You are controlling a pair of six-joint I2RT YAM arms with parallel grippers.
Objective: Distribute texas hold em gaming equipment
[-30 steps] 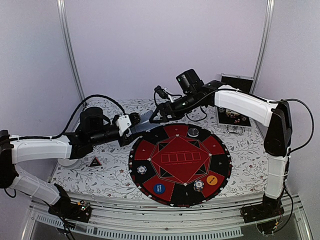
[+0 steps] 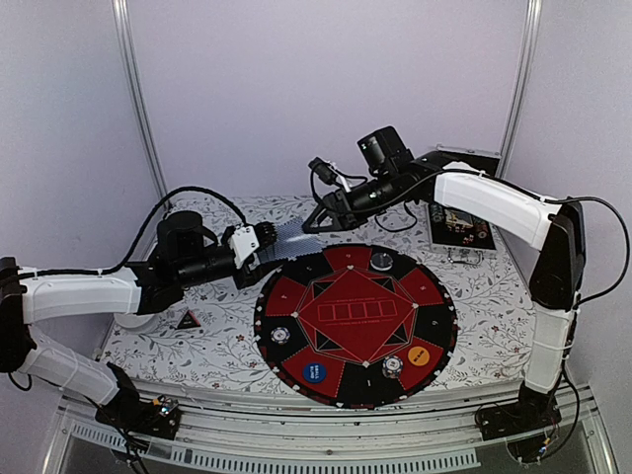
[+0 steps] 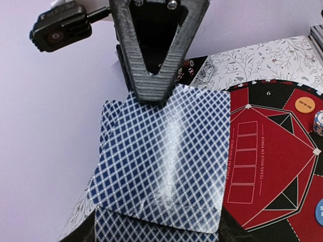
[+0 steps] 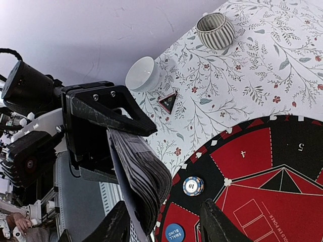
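Note:
In the left wrist view a deck of blue checked playing cards (image 3: 161, 161) is clamped in my left gripper. The front cards are offset from those beneath. My right gripper (image 2: 318, 215) is at the deck's upper end, and one of its fingers (image 3: 151, 85) overlaps the top edge of the cards there. Seen from the right wrist, the cards (image 4: 144, 186) appear edge-on and slightly spread, while the right fingers (image 4: 214, 222) stand well apart. Whether they touch a card is unclear. Below lies the round red and black poker mat (image 2: 355, 341).
A blue disc (image 2: 314, 372), an orange disc (image 2: 419, 355) and chip stacks (image 2: 280, 335) rest on the mat. An open case (image 2: 461, 229) stands at the back right. A striped cup (image 4: 216, 31) and white bowl (image 4: 143, 74) are on the floral cloth.
My right gripper has shifted slightly up and to the right in the top view. The left arm and the things on the mat have not visibly moved.

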